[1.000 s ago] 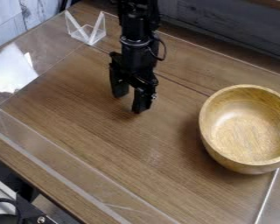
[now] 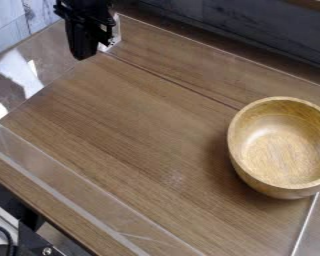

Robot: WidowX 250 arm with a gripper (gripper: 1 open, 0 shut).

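Note:
The black gripper (image 2: 83, 42) is up at the top left, over the back left edge of the table, largely cut off by the top of the view; whether its fingers are open or shut cannot be made out. A light wooden bowl (image 2: 278, 150) stands on the right of the wooden table, empty as far as shows.
The middle of the table is clear. A grey wall (image 2: 210, 22) runs along the back. Clear strips or reflections lie along the left and front edges, with dark cables at the bottom left.
The gripper has risen and moved from the middle of the table toward the back left, now covering much of the pale angular object seen there earlier. The bowl has not moved.

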